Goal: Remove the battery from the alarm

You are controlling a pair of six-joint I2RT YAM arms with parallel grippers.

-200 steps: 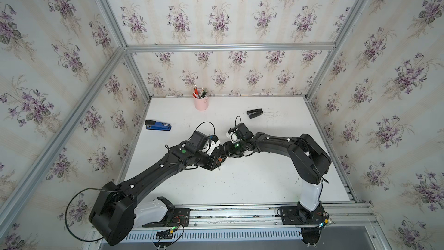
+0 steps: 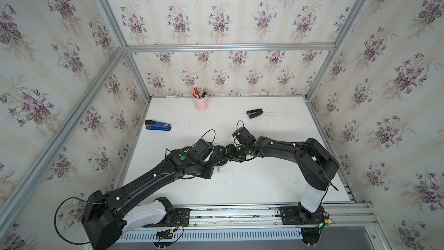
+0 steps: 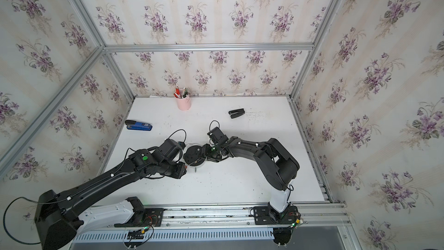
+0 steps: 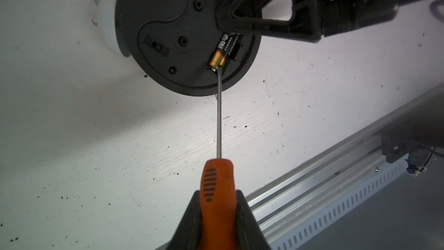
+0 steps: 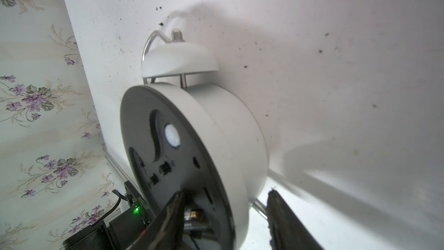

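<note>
The alarm clock (image 4: 157,23) has a black back, facing up in the left wrist view, and a white body. Inside its uncovered battery slot sits a black-and-gold battery (image 4: 226,44). My left gripper is shut on an orange-handled screwdriver (image 4: 217,173), whose thin metal tip meets the battery's gold end at the slot's lower edge. In the right wrist view my right gripper is open astride the clock's rim. One finger is in front of the black back, the other beyond the white side, with a gap showing there.
A blue stapler (image 2: 158,125) lies at the left and a black stapler (image 2: 254,113) at the back right. Behind stands a pink cup (image 2: 201,103) of pens. The table's front middle and right are clear.
My left gripper drew back left and toward the front, uncovering the clock. The right arm shifted slightly right and toward the front.
</note>
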